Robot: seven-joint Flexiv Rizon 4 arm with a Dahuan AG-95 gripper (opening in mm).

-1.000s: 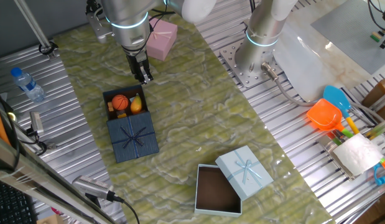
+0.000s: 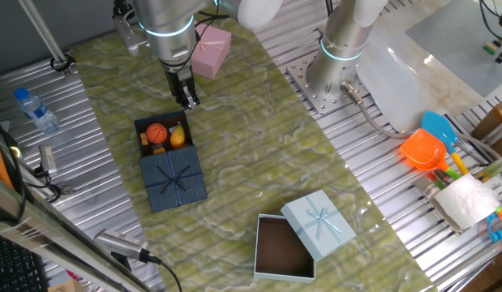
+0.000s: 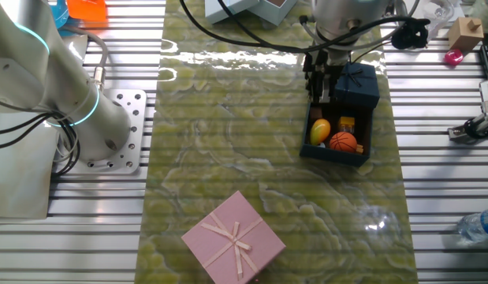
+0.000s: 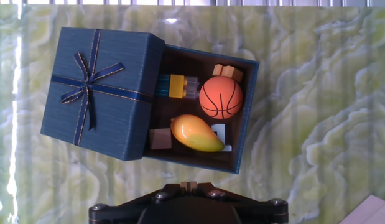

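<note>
My gripper (image 2: 189,105) hangs above the mat, just beyond the dark blue gift box. In the wrist view its fingertips (image 4: 189,185) meet at the bottom centre, with nothing visible between them. The blue box (image 4: 241,134) is partly uncovered; its ribboned lid (image 4: 111,118) lies across one side. Inside sit an orange toy basketball (image 4: 221,98), a yellow-green mango (image 4: 196,133), a yellow block piece (image 4: 176,86) and small wooden pieces (image 4: 227,72). Some of the contents may be hidden beneath the lid. No contact shows between gripper and box.
An empty light blue box (image 2: 283,247) has its bowed lid (image 2: 319,225) leaning on its edge. A closed pink box (image 3: 234,238) stands behind the gripper. Mid-mat (image 2: 251,154) is bare. A water bottle (image 2: 37,111) stands off the mat.
</note>
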